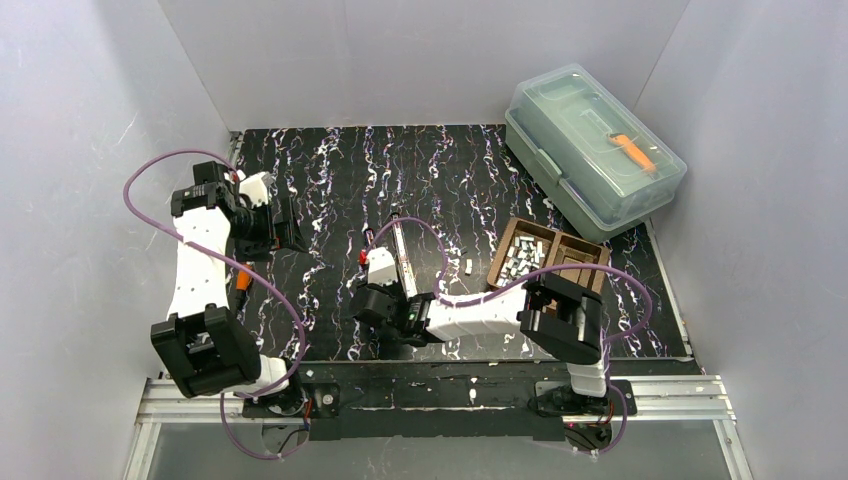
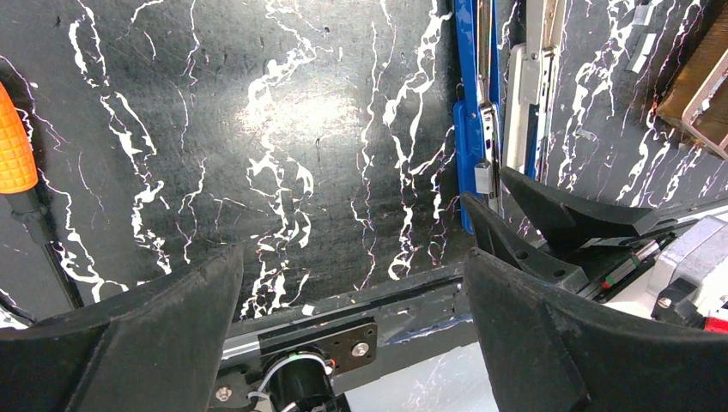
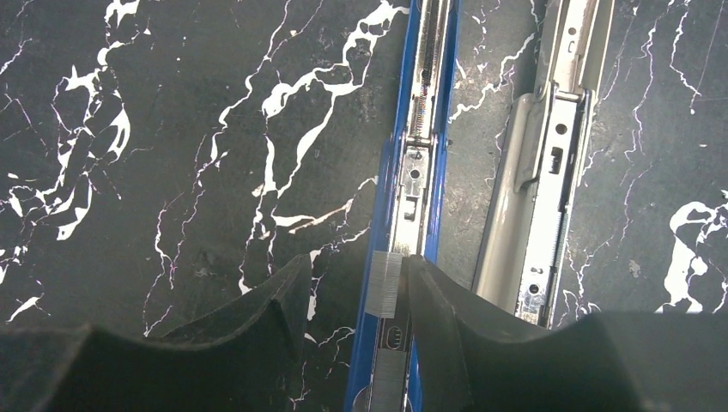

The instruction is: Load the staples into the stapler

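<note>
The blue stapler [image 3: 381,197] lies opened along the dark table, its metal channel facing up. A small grey staple strip [image 3: 383,287] sits askew across the channel's left edge, partly over the blue side rather than fully inside. Around it, my right gripper is open: the right finger is at the strip's right edge, with a gap on the left. Further down the channel shows another ribbed grey piece [image 3: 391,375]. From the left wrist view, the strip [image 2: 483,178] appears by the right fingertips. My left gripper [image 1: 292,232] stands open and empty, well left of the stapler.
Right beside the blue stapler lies a light grey stapler [image 3: 549,197], also opened. A wooden box [image 1: 507,247] with staple strips stands to the right, near loose pieces [image 1: 468,267]. An orange-handled screwdriver [image 2: 15,146] lies left. A lidded bin [image 1: 560,150] fills the back right.
</note>
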